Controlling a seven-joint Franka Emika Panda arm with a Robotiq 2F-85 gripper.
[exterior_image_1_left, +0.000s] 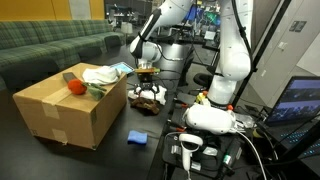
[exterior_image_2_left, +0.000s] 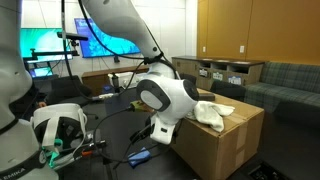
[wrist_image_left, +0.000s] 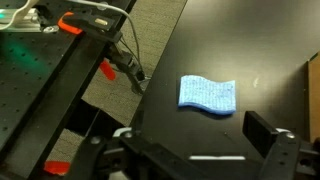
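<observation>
A small blue sponge-like block (exterior_image_1_left: 137, 137) lies on the dark table, to the right of the cardboard box's near corner. In the wrist view the same blue block (wrist_image_left: 207, 94) shows alone on bare table, ahead of my fingertips. My gripper is open, its dark fingers (wrist_image_left: 143, 154) wide apart with nothing gripped between them. From the side, the gripper (exterior_image_1_left: 146, 76) hangs over the brown cloth (exterior_image_1_left: 149, 92), apart from the blue block. In exterior view 2 the block (exterior_image_2_left: 140, 156) is low, beneath the arm.
A cardboard box (exterior_image_1_left: 62, 122) carries an orange-red ball (exterior_image_1_left: 77, 87) and white cloth (exterior_image_1_left: 101, 75). Behind the brown item is a white cloth (exterior_image_1_left: 165, 99) on the table. Cables and a tool lie past the table edge. Table around the block is clear.
</observation>
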